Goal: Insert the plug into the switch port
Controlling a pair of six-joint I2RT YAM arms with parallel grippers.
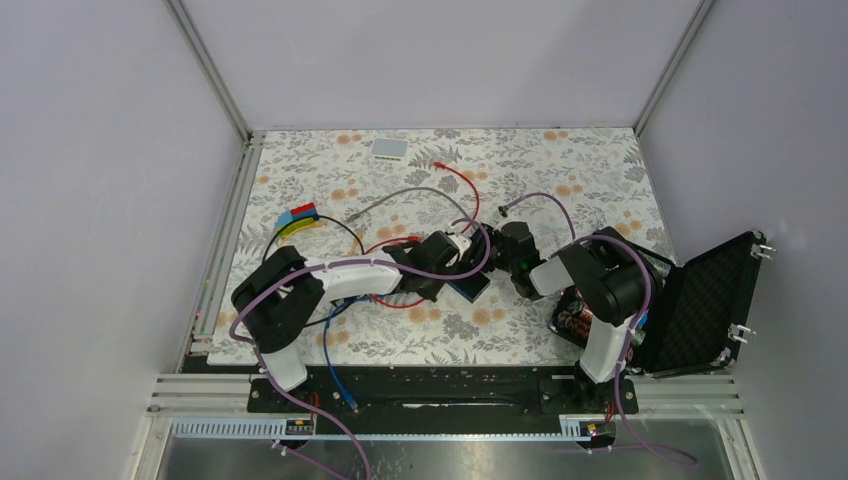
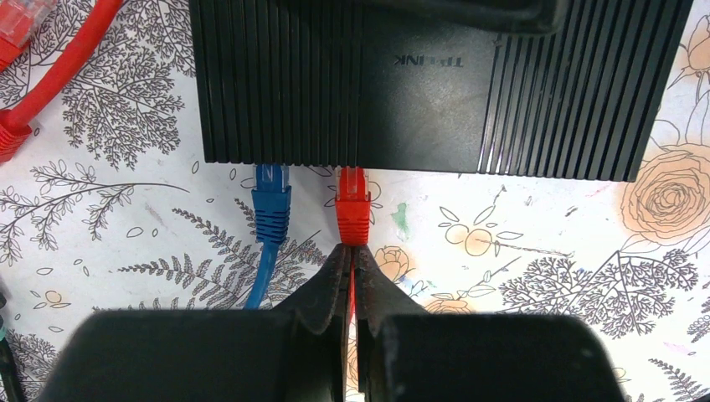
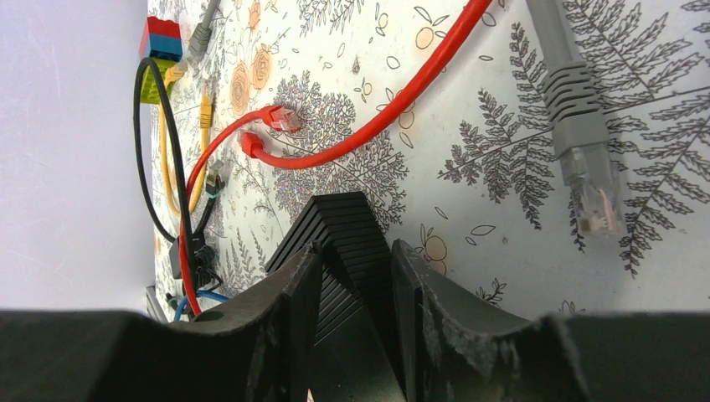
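Note:
In the left wrist view the black TP-Link switch (image 2: 423, 100) has a blue plug (image 2: 272, 213) and a red plug (image 2: 352, 209) at its lower edge. My left gripper is shut just below the red plug, over its cable; whether it grips the cable is unclear. In the right wrist view my right gripper stands part open over the near end of the switch (image 3: 347, 218), one finger to each side; whether they touch it is unclear.
Loose red cables (image 3: 368, 126) and a grey cable plug (image 3: 586, 176) lie around the switch. An open black case (image 1: 700, 305) is at the right. The back right of the table is mostly clear.

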